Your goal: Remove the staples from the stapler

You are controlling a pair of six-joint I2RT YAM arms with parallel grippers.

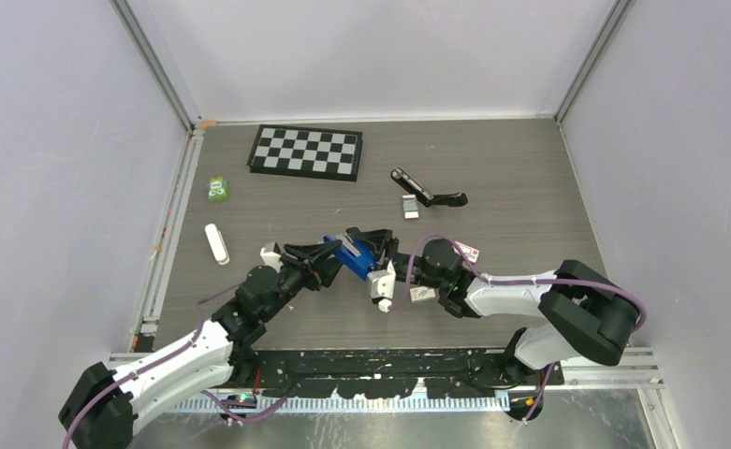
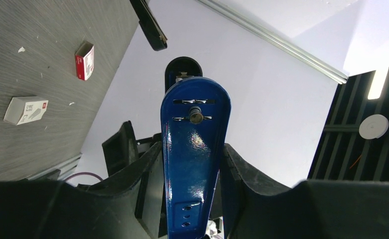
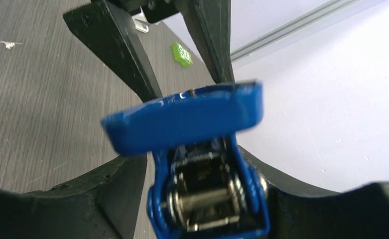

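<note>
The blue stapler (image 1: pixel 353 258) is held up in the air between my two grippers, over the front middle of the table. My left gripper (image 1: pixel 334 254) is shut on one end; in the left wrist view its fingers press both sides of the long blue body (image 2: pixel 194 164), where a small metal knob shows. At the other end, my right gripper (image 1: pixel 368 253) has its fingers (image 3: pixel 117 186) against either side of the stapler (image 3: pixel 192 122). A metal part faces the right wrist camera there. Whether staples sit inside cannot be made out.
A black stapler (image 1: pixel 429 193) lies at the back right near a small grey box (image 1: pixel 411 208). Red-white (image 1: pixel 468 252) and white (image 1: pixel 423 294) boxes lie by the right arm. Left are a white object (image 1: pixel 216 244), a green one (image 1: pixel 217 189) and, behind, a checkered board (image 1: pixel 307 168).
</note>
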